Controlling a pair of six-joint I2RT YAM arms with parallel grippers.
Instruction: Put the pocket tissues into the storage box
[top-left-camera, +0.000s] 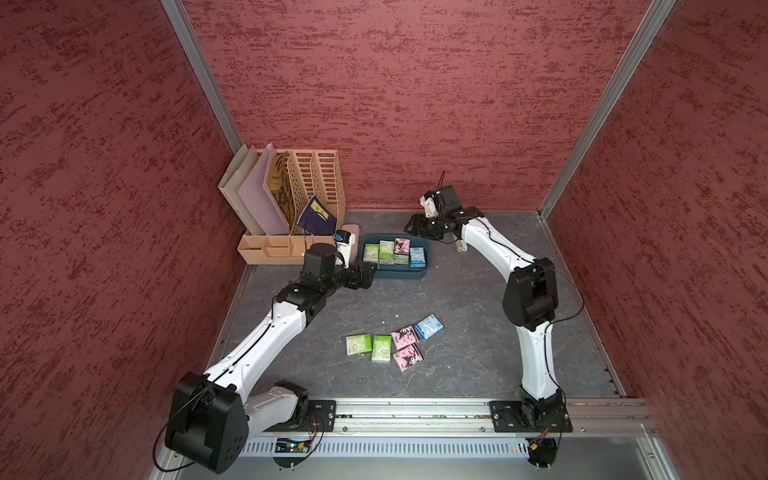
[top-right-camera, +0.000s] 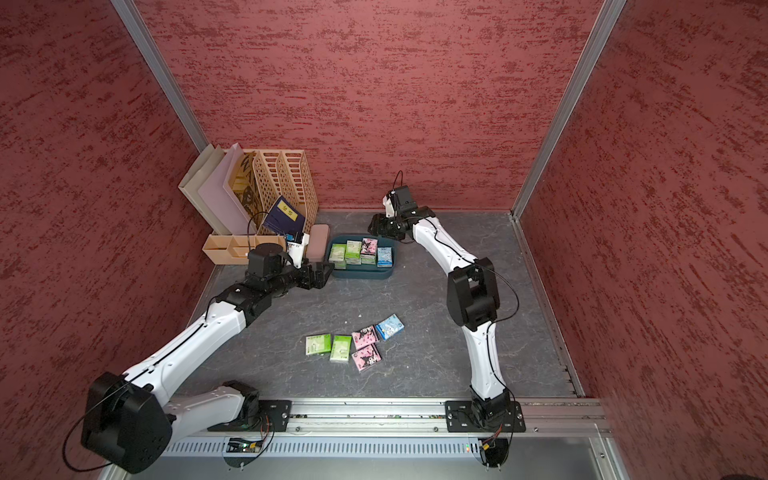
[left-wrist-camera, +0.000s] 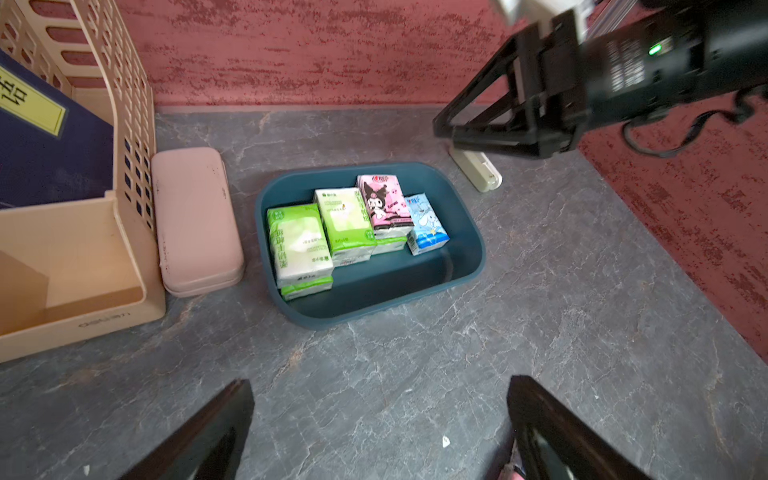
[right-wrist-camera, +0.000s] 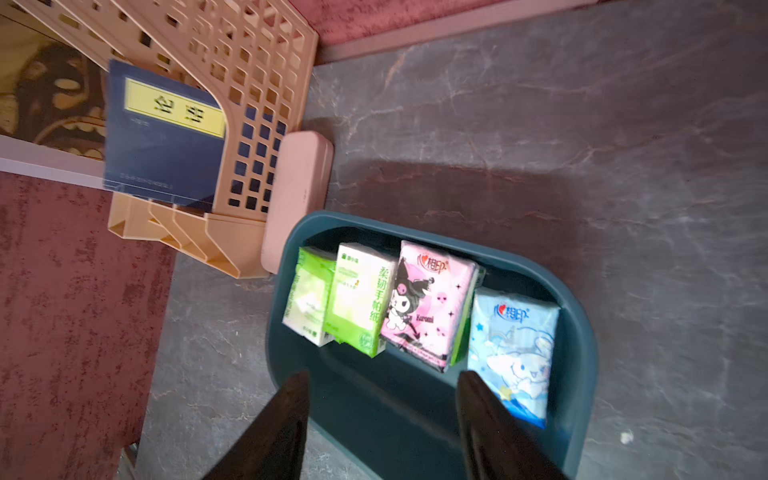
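The dark teal storage box (left-wrist-camera: 376, 304) holds several tissue packs along its far side. A pink pack (right-wrist-camera: 428, 304) lies on top of a green one there, with a blue pack (right-wrist-camera: 512, 352) at the right end and green packs (left-wrist-camera: 300, 244) at the left. Above the box my right gripper hangs open and empty. My left gripper is open too, over bare table in front of the box. On the table nearer the front lie two green packs (top-left-camera: 381, 348), two pink packs (top-left-camera: 408, 357) and a blue pack (top-left-camera: 429, 326).
A peach file rack (top-left-camera: 276, 249) with folders and a navy book (left-wrist-camera: 48, 152) stands left of the box. Between them is a pink case (left-wrist-camera: 196, 220). A small pale object (left-wrist-camera: 477, 168) lies to the right of the box's right end. The table's right side is otherwise clear.
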